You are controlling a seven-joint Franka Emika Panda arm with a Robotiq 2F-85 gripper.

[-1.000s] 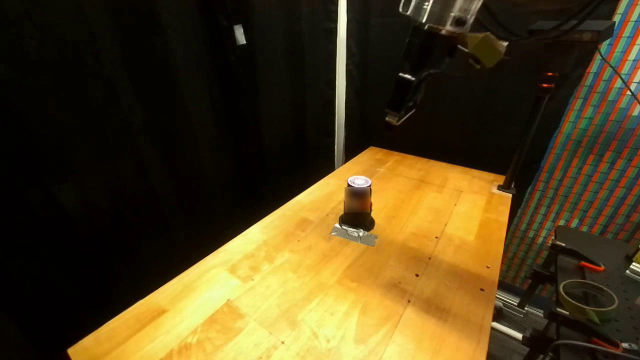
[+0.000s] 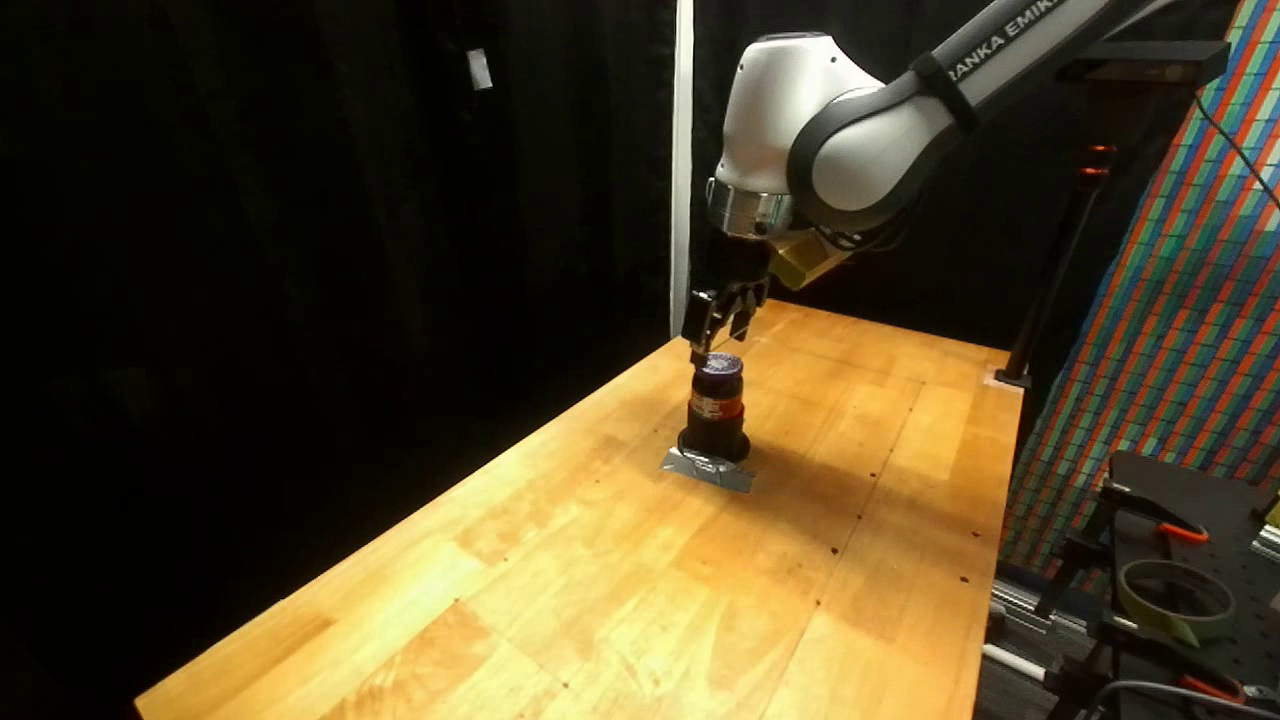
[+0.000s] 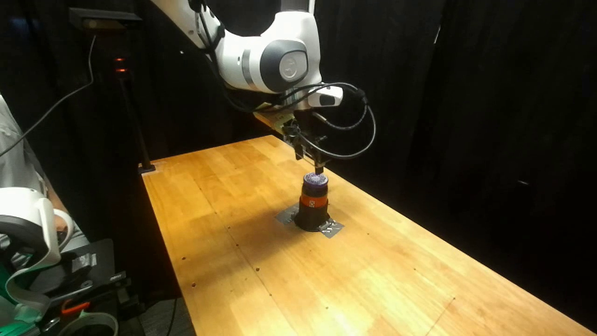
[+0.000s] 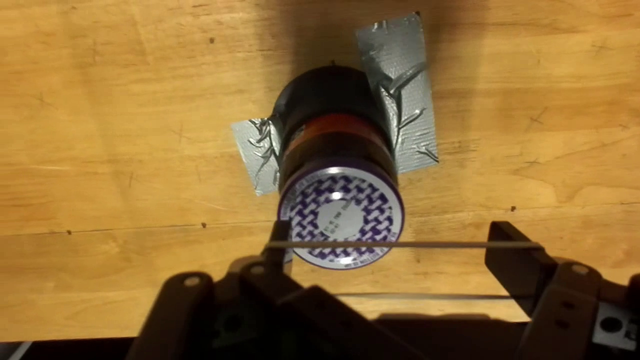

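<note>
A dark jar (image 2: 716, 406) with an orange label and a purple-and-white patterned lid (image 4: 342, 219) stands upright in a black round holder (image 3: 311, 216). Silver tape (image 4: 405, 96) fixes the holder to the table. Close to the lid's height, my gripper stands open, its fingers wide apart and a thin band stretched between them. In the wrist view the left finger (image 4: 277, 240) overlaps the lid's lower left edge, while the right finger (image 4: 519, 261) is well clear of it. Whether the left finger touches the lid, I cannot tell.
The wooden table (image 2: 576, 576) is otherwise bare, with free room all around the holder. Dark curtains hang behind it. A side cart (image 2: 1188, 516) with a tape roll (image 2: 1176, 596) stands off the table's right side in exterior view 1.
The arm has come down and to the left in exterior view 1, from high above the table to just over the jar. Jar and holder have stayed in place.
</note>
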